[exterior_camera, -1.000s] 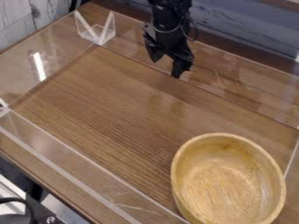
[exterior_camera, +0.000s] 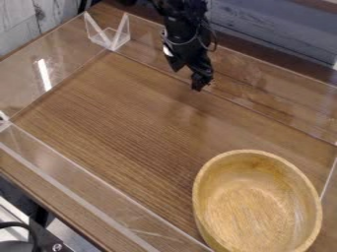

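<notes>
My black gripper reaches down from the top centre over the back of the wooden table, with dark fingers low over the bare wood. I see no object between them; the gripper is small and dark in this view, though its fingers appear apart.
A cream oval tub sits at the front right. A clear wire-like holder stands at the back left. The table is bare across the middle and left. A wall edge runs along the back.
The gripper has turned slightly and shifted a little at the back of the table. The tub and holder have not moved.
</notes>
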